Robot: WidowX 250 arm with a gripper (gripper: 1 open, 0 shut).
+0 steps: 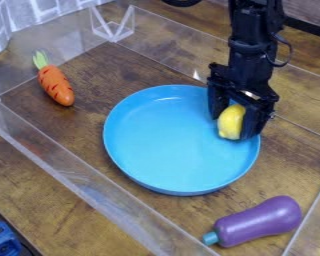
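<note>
A blue round plate point(170, 135) sits in the middle of the wooden table. At its right rim my black gripper point(238, 110) comes down from above, shut on a yellow object point(231, 125), which is partly hidden by the fingers.
An orange toy carrot point(56, 85) lies at the upper left, apart from the plate. A purple toy eggplant point(256, 220) lies at the lower right. Clear walls border the table at the left. Bare wood shows right of the plate.
</note>
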